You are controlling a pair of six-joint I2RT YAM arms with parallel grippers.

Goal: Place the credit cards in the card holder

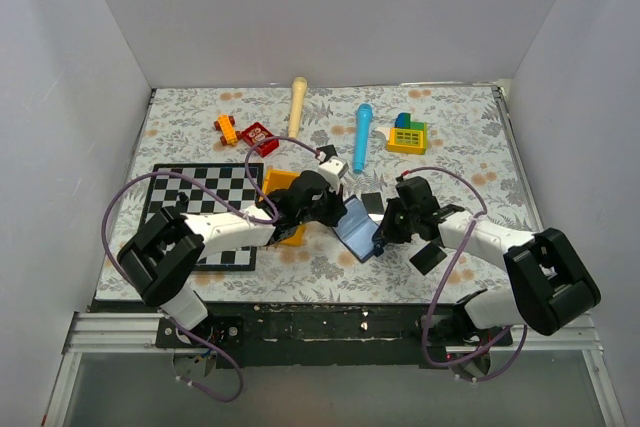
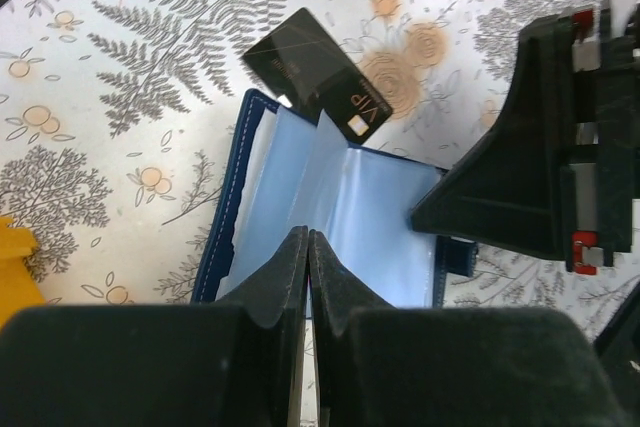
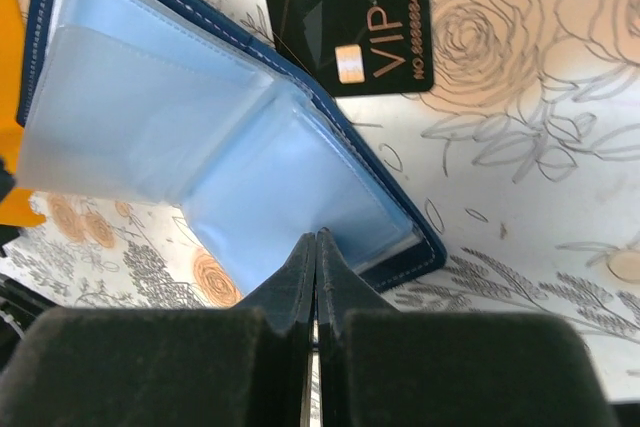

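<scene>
The card holder lies spread open at the table's centre, with a dark blue cover and clear bluish sleeves; one sleeve leaf stands partly raised. A black VIP card is at the holder's far edge, on the tabletop. Two more black cards, the front-right card and the back card, lie apart from it. My left gripper is shut over the holder's left side, nothing visible between its fingers. Over the right sleeve, near its front edge, my right gripper is shut too, no card showing in it.
An orange basket stands close on the left, beside a checkered board. Behind are a blue microphone, a yellow one and a yellow basket. Bare table lies on the far right.
</scene>
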